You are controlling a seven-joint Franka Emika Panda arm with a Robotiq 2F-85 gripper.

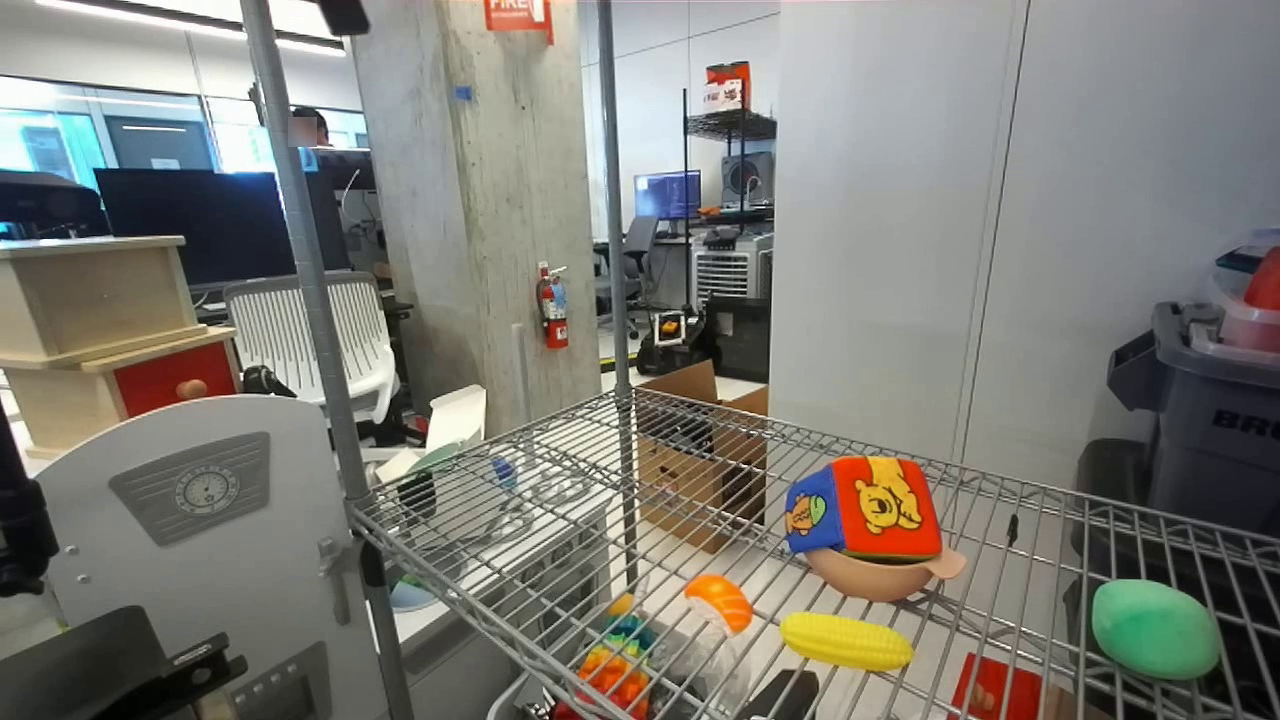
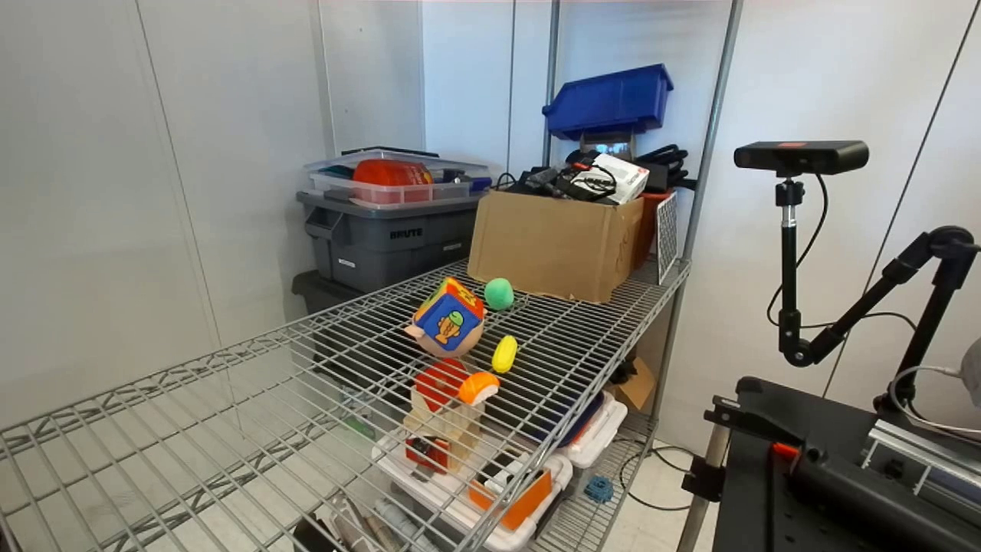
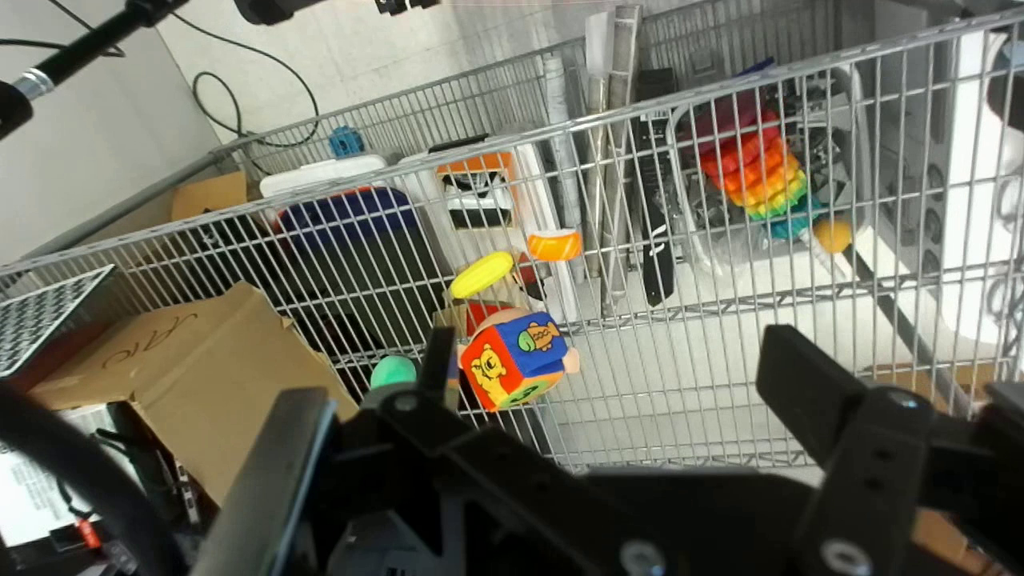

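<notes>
A soft picture cube (image 1: 888,510) with red, blue and yellow faces rests tilted in a peach bowl (image 1: 876,578) on the wire shelf (image 2: 221,432). Near the bowl lie a yellow corn cob (image 1: 846,641), an orange-and-white sushi piece (image 1: 720,600) and a green rounded toy (image 1: 1154,629). In the wrist view my gripper is open, its dark fingers wide apart. The cube (image 3: 518,360) appears in the gap near the left finger, but on the shelf below, with no contact visible. Only exterior view 1 shows the gripper, a dark fingertip at the top edge.
A cardboard box (image 2: 552,244) full of gear occupies one end of the shelf, with a metal post (image 2: 713,119) at the corner. Bare wire extends toward the other end. Rainbow-coloured items (image 3: 758,173) and bins sit beneath the shelf.
</notes>
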